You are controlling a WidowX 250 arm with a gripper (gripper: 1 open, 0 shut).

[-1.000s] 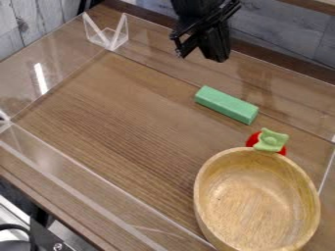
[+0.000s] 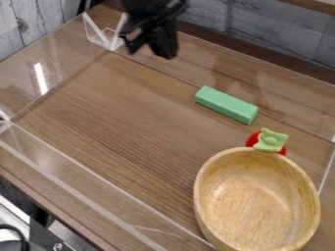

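Note:
My gripper (image 2: 144, 39) is a dark, blurred shape at the top of the view, left of centre, above the wooden table and beside a clear plastic object (image 2: 108, 29); its fingers are too blurred to tell apart. A green block (image 2: 225, 105) lies right of centre. A red object with a light green top (image 2: 271, 141) sits at the right, just above a large tan bowl (image 2: 256, 201).
The left and middle of the wooden table (image 2: 112, 132) are clear. The table's edge shows at the lower left.
My gripper has moved left along the top of the view, toward the clear plastic object. The green block, red object and bowl are unchanged.

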